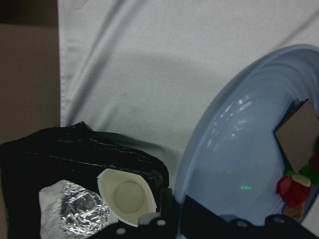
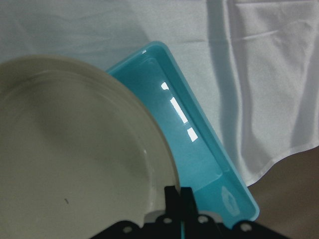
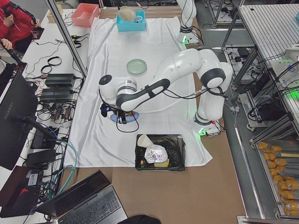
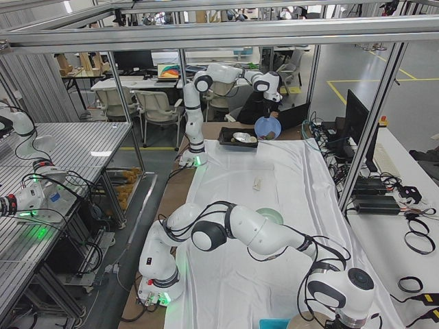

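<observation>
My left gripper is shut on the rim of a blue plate (image 1: pixel 229 149) carrying a dark square piece (image 1: pixel 296 134) and small red and green scraps. Near that plate is a black-lined bin (image 1: pixel 65 154) holding a white cup (image 1: pixel 127 194) and crumpled foil (image 1: pixel 79 214). My right gripper is shut on the rim of a beige plate (image 2: pixel 75 149), held above a teal tray (image 2: pixel 194 149) at the far end of the cloth.
A green plate (image 3: pixel 137 66) lies mid-cloth. The white cloth (image 3: pixel 107 149) is otherwise mostly clear. Monitors and a laptop (image 3: pixel 93 205) stand beside the work area; a pink box (image 3: pixel 85 14) sits at the upper left.
</observation>
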